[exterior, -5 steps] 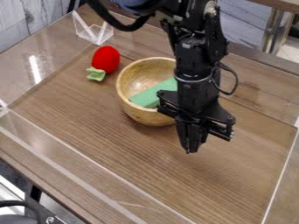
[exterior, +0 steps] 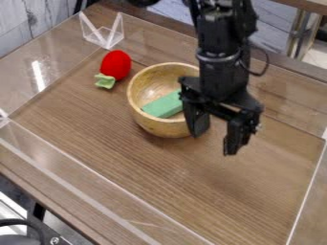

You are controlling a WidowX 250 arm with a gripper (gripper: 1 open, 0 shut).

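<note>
My gripper [exterior: 212,134] is a dark robot arm hanging over the table, its two fingers spread open at the right side of a tan bowl [exterior: 163,75], with nothing seen between them. Inside the bowl lies a green block [exterior: 163,106]. A red round object [exterior: 117,64] sits to the bowl's upper left, with a small light-green piece [exterior: 105,81] just below it.
A clear container [exterior: 102,26] stands at the upper left. The wooden table [exterior: 141,191] is bare across the front and left. Raised edges run along the back and right.
My gripper has risen slightly and its fingers look farther apart, the right one farther to the right. The bowl and other objects look unmoved.
</note>
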